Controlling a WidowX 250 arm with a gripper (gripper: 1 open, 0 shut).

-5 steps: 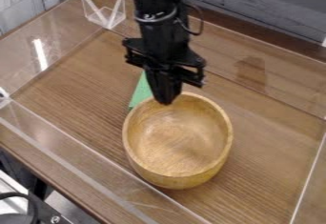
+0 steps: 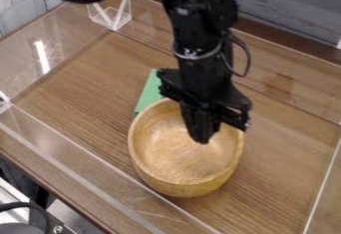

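Observation:
My black gripper hangs over the back part of an oval yellow bowl, its tip low at the rim or just inside it; I cannot tell if it touches. It is shut, with nothing visible between its fingers. The bowl's bottom looks empty where it shows. A green flat item lies behind the bowl on the left, partly hidden by the arm.
The wooden table is mostly clear at left and right. A clear plastic object stands at the back left. Another lies at the left edge. Wooden edges run along the back right and front, with a black cable at the bottom left.
My arm has moved toward the front and right, lower over the bowl. The bowl and green item stay in place.

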